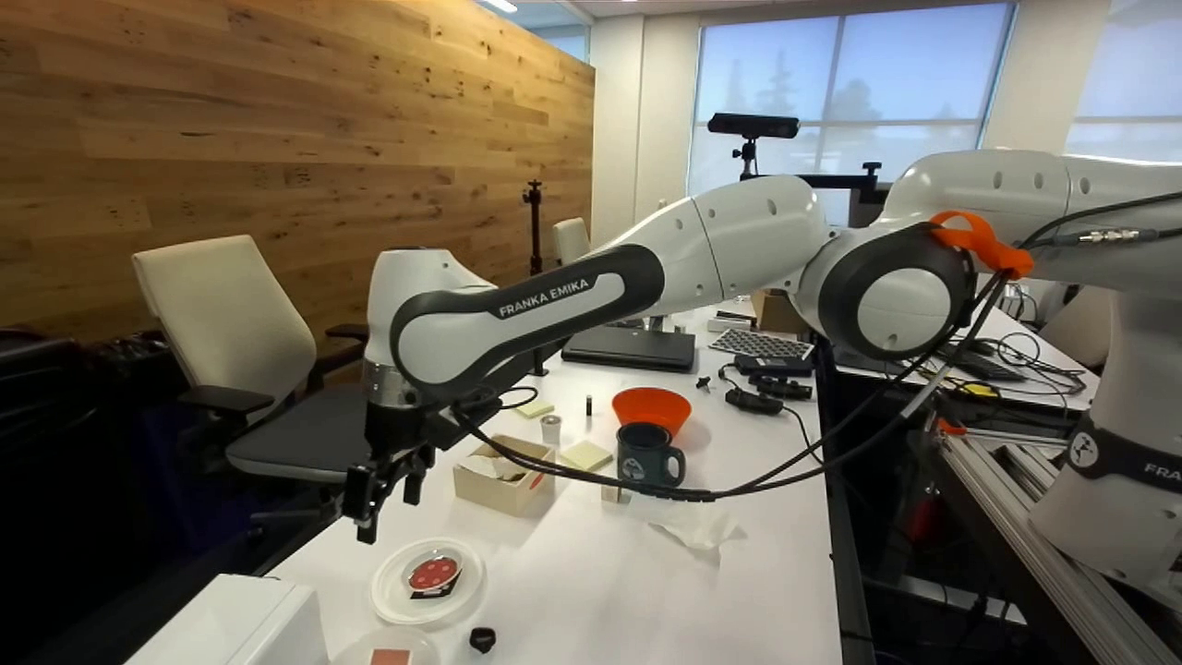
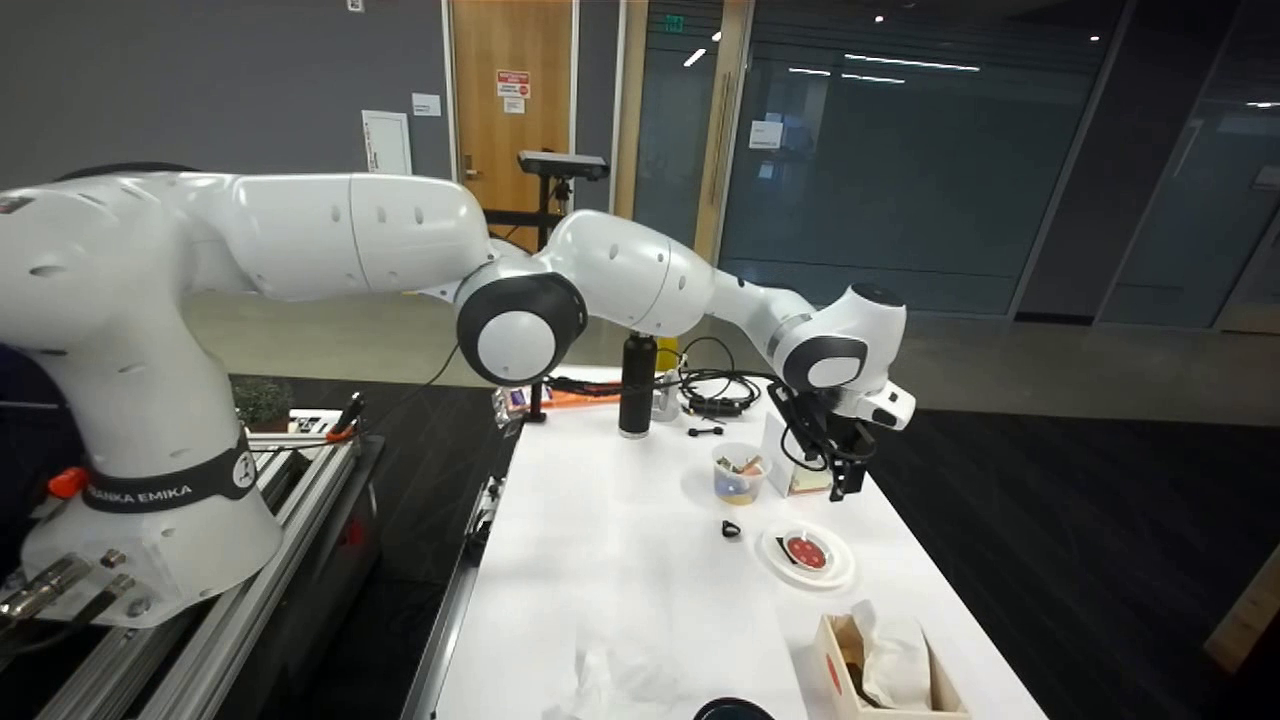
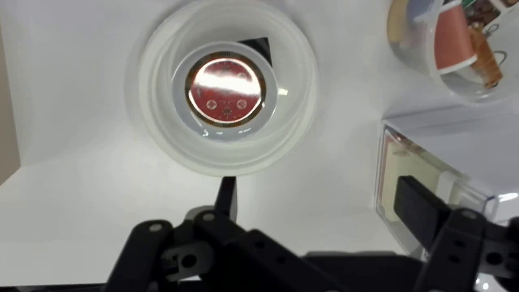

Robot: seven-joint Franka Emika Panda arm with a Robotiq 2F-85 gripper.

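My gripper is open, its two black fingers wide apart with only bare table showing between them. It hangs above the table near the far-left edge in exterior view 1. In the wrist view a white plate point(image 3: 304, 124) lies just past the left fingertip. On that plate sits a small clear container point(image 3: 182, 104) with a red round disc point(image 3: 228, 90) in it. A dark flat piece point(image 3: 260, 47) shows partly from under the container. None of these touches my fingers as far as the views show.
A clear tub point(image 2: 738, 474) of small items and a white box point(image 2: 782, 450) stand near the plate. A small black object point(image 1: 482, 639) lies beside it. The tissue box point(image 1: 504, 477), dark mug point(image 1: 645, 456) and orange bowl point(image 1: 654, 408) stand farther along. The table's middle is mostly clear.
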